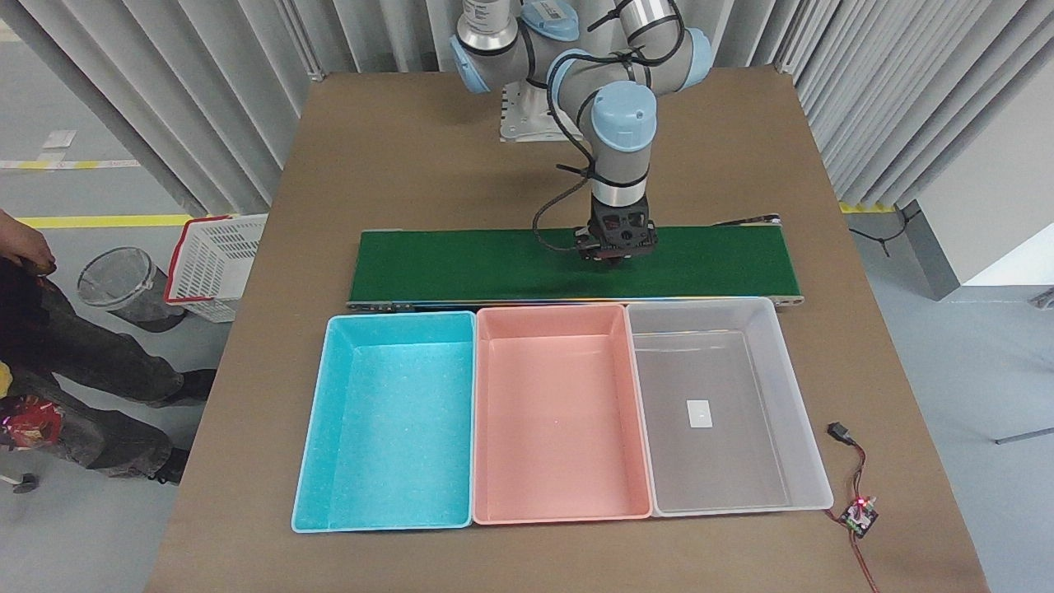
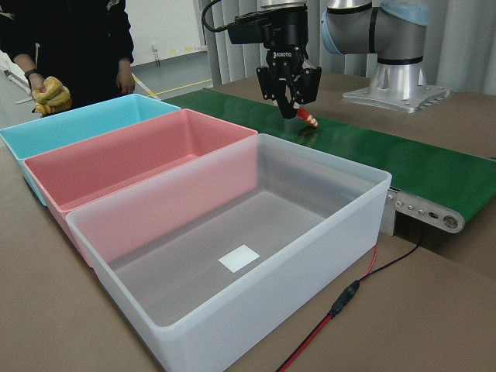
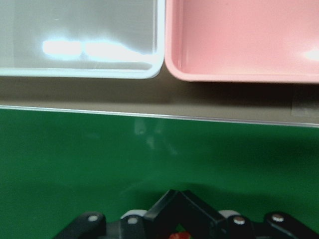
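Observation:
My gripper (image 2: pixel 290 101) hangs low over the green conveyor (image 1: pixel 454 265), with a red item with a pale banded tip (image 2: pixel 305 116) beside its fingers. In the wrist view a bit of red (image 3: pixel 180 235) shows below the closed-looking black fingertips; whether it is held is unclear. In the front view the item is hidden beneath the wrist.
In front of the conveyor stand a blue bin (image 1: pixel 383 420), a pink bin (image 1: pixel 561 415) and a clear bin (image 1: pixel 731 435). A wired circuit board (image 1: pixel 857 515) lies at the right. A person holding yellow produce (image 2: pixel 52 93) stands off the table.

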